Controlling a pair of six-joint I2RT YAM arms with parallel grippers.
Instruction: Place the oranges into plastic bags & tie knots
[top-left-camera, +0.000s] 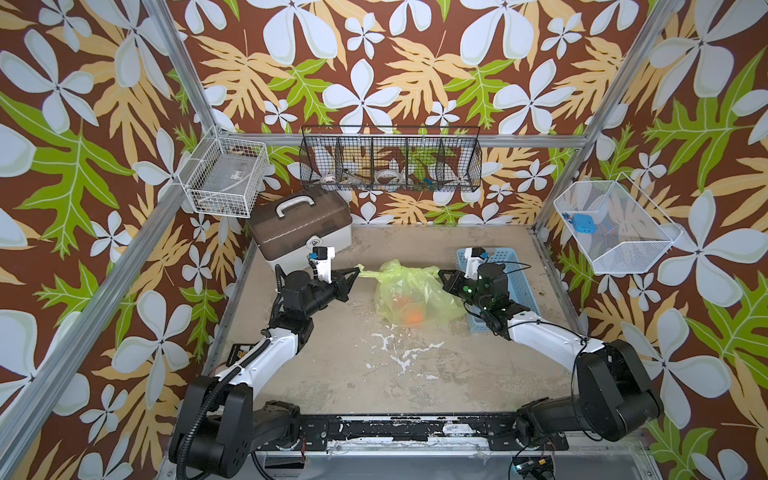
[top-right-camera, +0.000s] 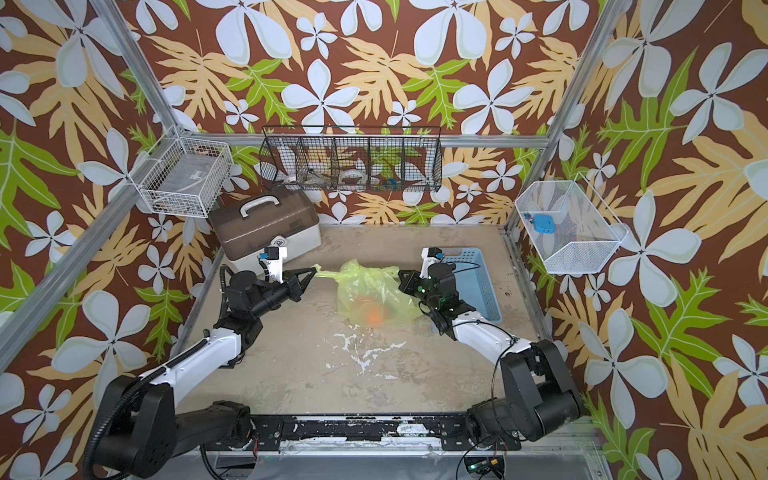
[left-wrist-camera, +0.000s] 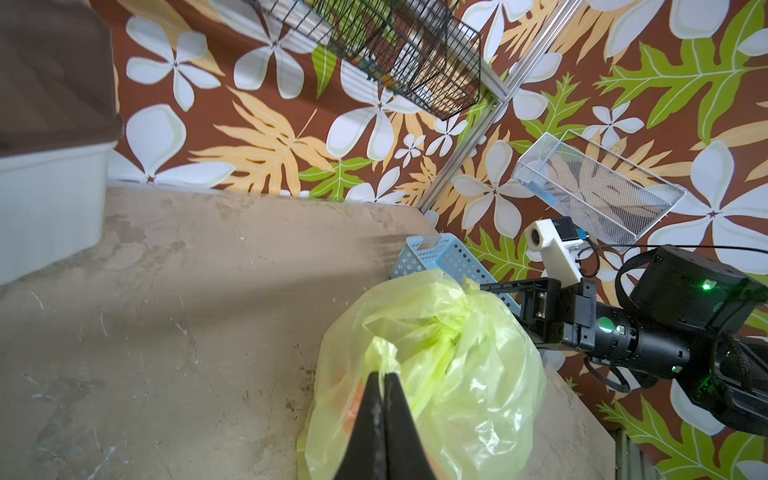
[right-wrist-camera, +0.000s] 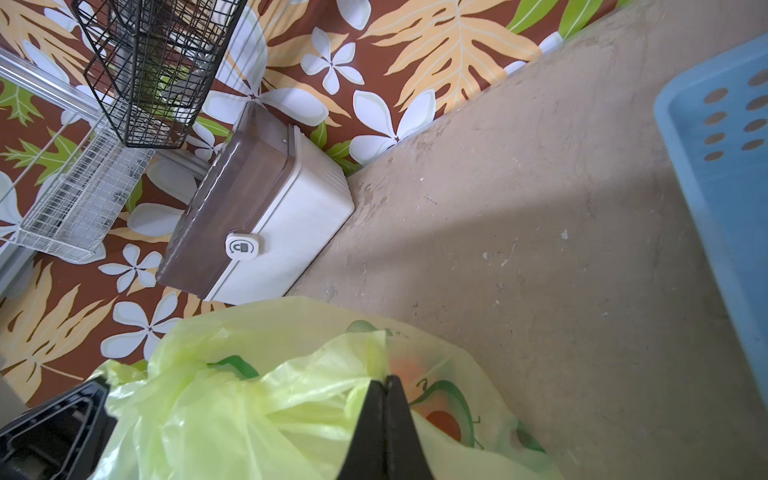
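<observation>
A yellow-green plastic bag (top-left-camera: 428, 300) is stretched between my two arms over the middle of the table. An orange shape (top-left-camera: 409, 310) shows through the film in its lower part; how many oranges are inside I cannot tell. My left gripper (top-left-camera: 357, 270) is shut on a twisted end of the bag at its left. On the bag's right side, my right gripper (top-left-camera: 442, 277) is shut on another gathered end (right-wrist-camera: 364, 356). In the left wrist view a small tip of film (left-wrist-camera: 381, 356) pokes up between the left fingertips. Whether a knot is formed is hidden in the folds.
Behind the right arm lies an empty blue basket (top-left-camera: 524, 284). A brown-lidded white box (top-left-camera: 300, 228) stands at the back left. Wire baskets (top-left-camera: 389, 160) hang along the back wall. The front of the table is clear apart from white scuffs.
</observation>
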